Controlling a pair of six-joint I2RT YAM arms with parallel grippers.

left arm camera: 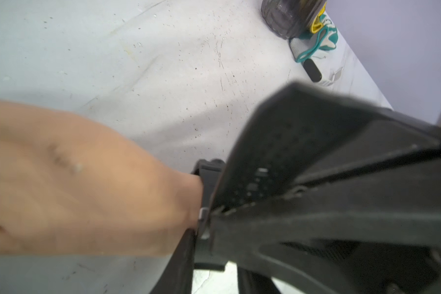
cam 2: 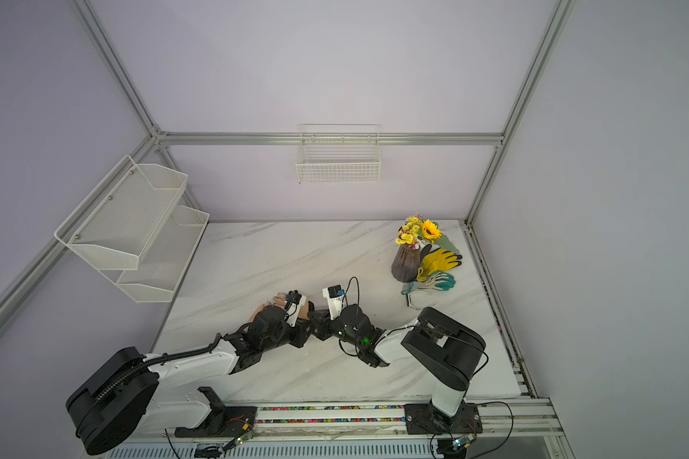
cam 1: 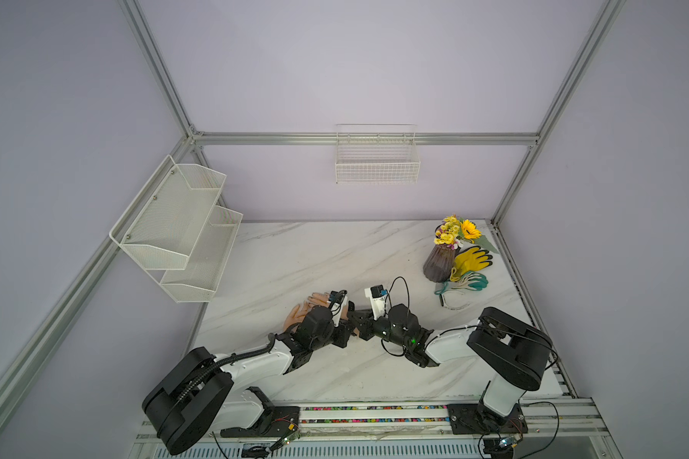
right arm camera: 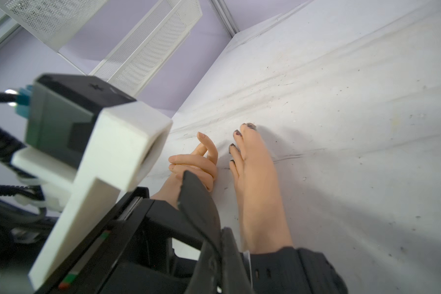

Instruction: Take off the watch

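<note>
A black watch (right arm camera: 299,274) is around the wrist of a skin-coloured model hand (left arm camera: 83,191), which lies on the marble table (cam 1: 283,252). A second model hand (right arm camera: 191,166) lies beside it with curled fingers. My left gripper (cam 1: 344,325) and my right gripper (cam 1: 358,323) meet over the watch, their black bodies hiding much of it. In the left wrist view dark gripper parts cover the strap's right side; the left gripper's opening is unclear. The right wrist view shows my right gripper's fingers shut at the strap; whether anything thin is between them cannot be seen.
A vase (cam 1: 439,264) with yellow flowers, a yellow glove (cam 1: 471,260) and a teal glove (cam 1: 467,283) lie at the right. White mesh shelves (cam 1: 176,229) hang at the left, a wire basket (cam 1: 376,160) on the back wall. The table's middle back is clear.
</note>
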